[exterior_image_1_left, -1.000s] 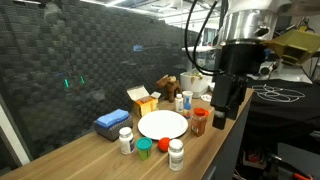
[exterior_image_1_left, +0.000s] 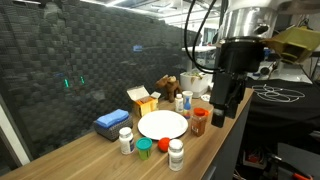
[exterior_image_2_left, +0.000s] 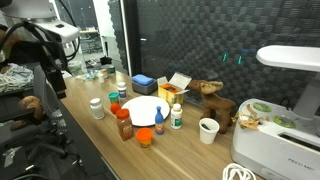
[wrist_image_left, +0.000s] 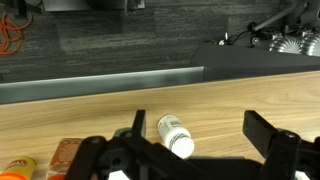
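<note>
My gripper stands open, its fingers wide apart and nothing held between them. In the wrist view a white-capped jar (wrist_image_left: 175, 136) shows below, in the gap between the fingers, well clear of them. From the first outside view, the gripper hangs over the counter's near edge, higher than that white jar (exterior_image_1_left: 176, 155). Beside the jar are a green-lidded jar (exterior_image_1_left: 144, 148), a red round item (exterior_image_1_left: 164, 145) and another white jar (exterior_image_1_left: 126, 140). An orange-red jar (exterior_image_2_left: 124, 124) stands near the counter's edge in the second outside view.
A white plate (exterior_image_1_left: 163, 125) lies mid-counter. Behind it are a blue box (exterior_image_2_left: 143, 82), an open carton (exterior_image_2_left: 174, 90) and a brown plush toy (exterior_image_2_left: 210, 100). A white mug (exterior_image_2_left: 208, 130) and a white indoor plant-growing unit (exterior_image_2_left: 275, 140) stand further along. Bare wood (exterior_image_1_left: 90, 163) is free at the left.
</note>
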